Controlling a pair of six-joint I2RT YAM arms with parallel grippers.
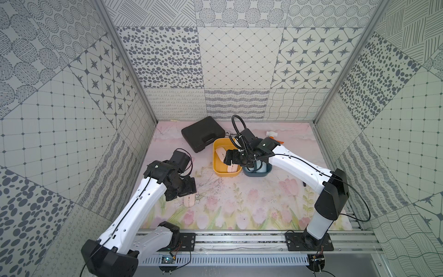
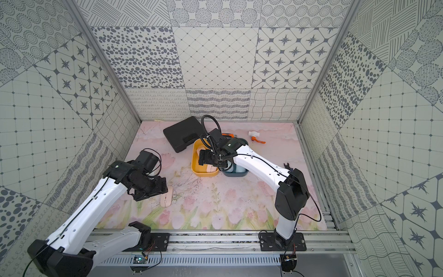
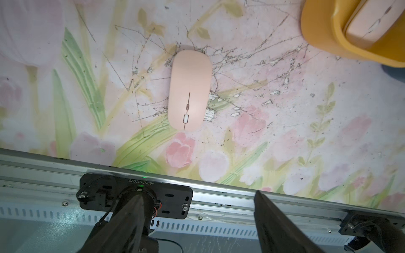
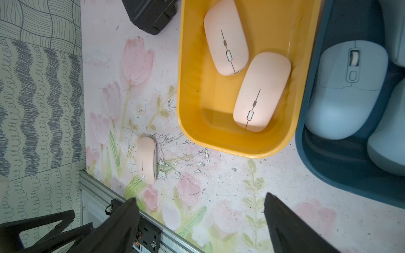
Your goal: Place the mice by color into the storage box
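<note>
On the floral table at the left lies a pale pink mouse (image 3: pixel 189 90), partly covered by my left arm in the top left view. Just above it is my left gripper, its dark fingers (image 3: pixel 120 227) well apart and the gap empty. The yellow box (image 4: pixel 198 130) has two pink mice inside, one toward the back (image 4: pixel 227 38) and one toward the front (image 4: pixel 262 90). Alongside stands the dark blue box (image 4: pixel 329 168), holding several blue mice (image 4: pixel 348 97). My right gripper hangs over the yellow box area, open and empty.
A black case (image 1: pixel 203 133) lies behind the yellow box. Orange-handled tools (image 2: pixel 258 140) rest at the back right, beside a small white object (image 2: pixel 253 133). The front middle of the table is clear.
</note>
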